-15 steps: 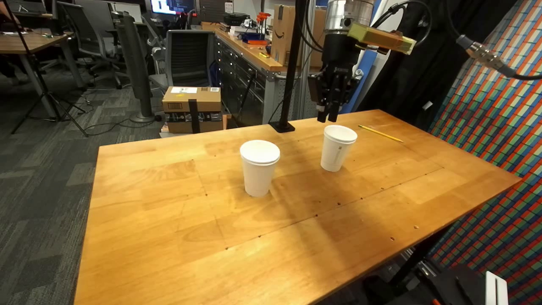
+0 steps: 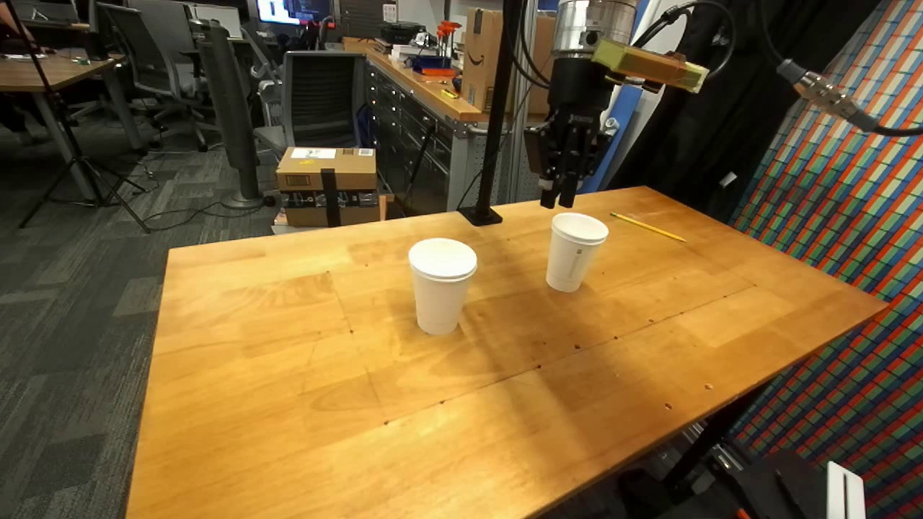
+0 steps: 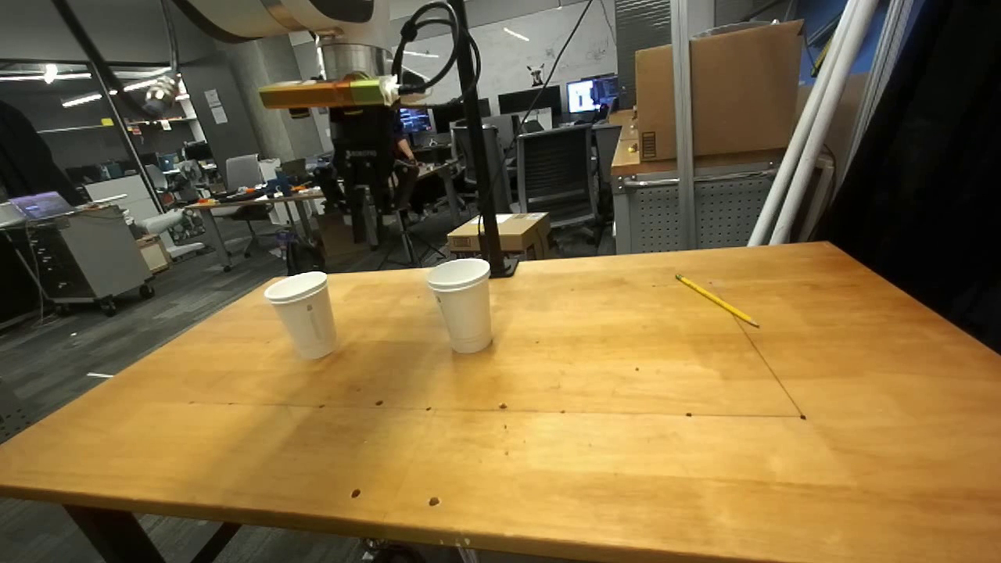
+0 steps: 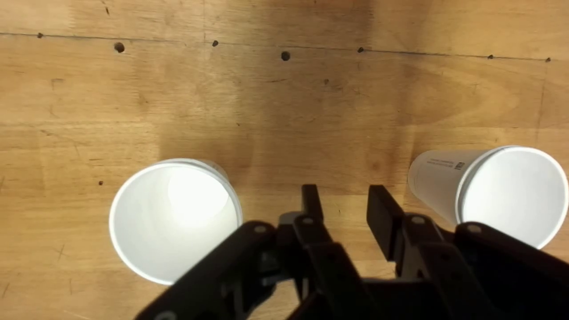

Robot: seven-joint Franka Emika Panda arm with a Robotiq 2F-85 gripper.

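Note:
Two white paper cups stand upright on the wooden table. In exterior view 1 one cup [image 2: 441, 290] is near the middle, and the other cup [image 2: 571, 255] stands to its right, closer to the arm. Seen from above, one cup [image 4: 176, 221] is at left with its hollow inside showing, and the other [image 4: 512, 194] at right, partly covered by the gripper's linkage. My gripper hangs above the table between the two, its fingertips apart and only table visible through the gap. In exterior view 2 the gripper [image 3: 366, 230] is clearly higher than both rims.
A yellow pencil [image 2: 649, 228] lies on the table, past the right-hand cup in exterior view 1. A black post [image 2: 481, 215] rises from the table's far edge. Bare wood fills the front of the table [image 3: 582, 469].

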